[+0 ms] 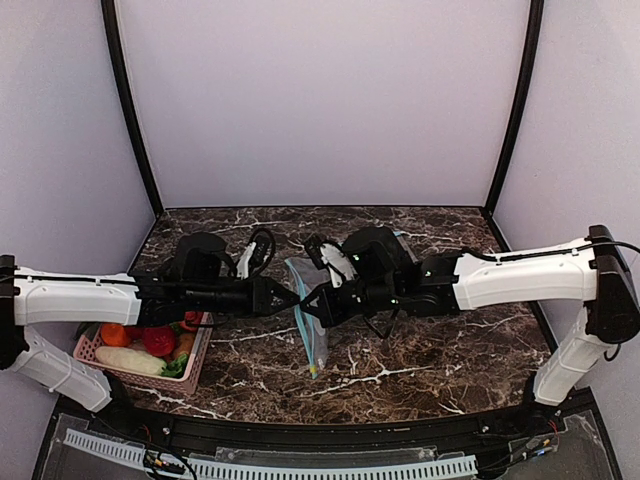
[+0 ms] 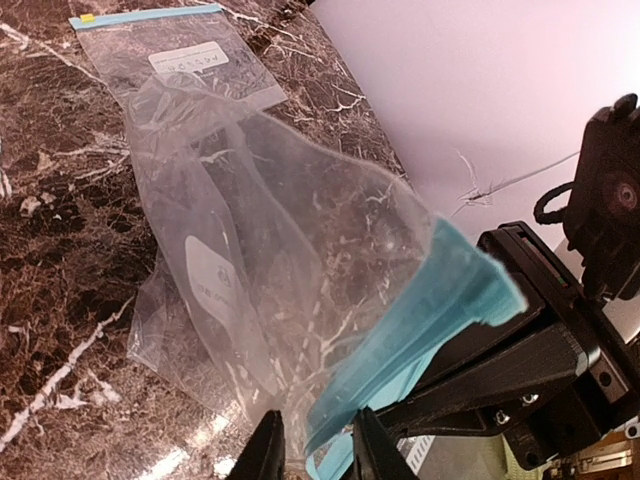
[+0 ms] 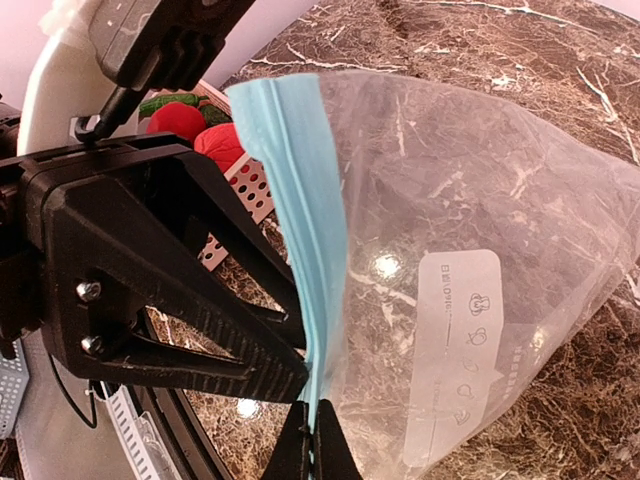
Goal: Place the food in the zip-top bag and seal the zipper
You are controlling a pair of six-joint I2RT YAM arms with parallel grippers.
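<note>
A clear zip top bag (image 3: 460, 190) with a light blue zipper strip (image 3: 300, 180) hangs upright between my two grippers. My right gripper is shut on the strip, which runs down between its fingertips. From the left, my left gripper (image 1: 290, 300) reaches the strip. Its fingers (image 2: 264, 448) stand part open, with the bag's near edge between or just beyond them; contact is hard to tell. No food shows inside the bag. The food, including a white radish (image 1: 130, 361) and a red vegetable (image 1: 158, 341), lies in the pink basket (image 1: 160, 382).
Another clear bag (image 2: 180, 55) with a blue strip lies flat on the dark marbled table. Both arms cross low over the middle of the table, and the left arm partly covers the basket. The table's front stretch (image 1: 400, 385) is clear.
</note>
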